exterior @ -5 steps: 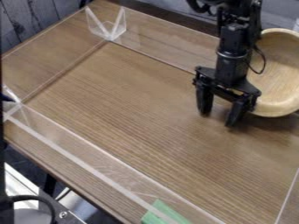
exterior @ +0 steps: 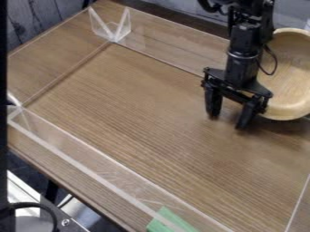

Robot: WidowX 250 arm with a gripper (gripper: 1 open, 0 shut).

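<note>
My black gripper point(exterior: 234, 105) hangs from the top right, low over the wooden table at the right side, its two dark fingers spread apart and open. I see nothing clearly held between them. A light wooden bowl point(exterior: 289, 71) sits at the right edge, just behind the gripper and partly hidden by it.
The wooden table top point(exterior: 127, 127) is bare across the middle and left. Clear plastic walls point(exterior: 158, 41) line its edges. A pale green piece point(exterior: 169, 220) lies at the bottom edge, and dark equipment point(exterior: 31, 220) stands at the lower left.
</note>
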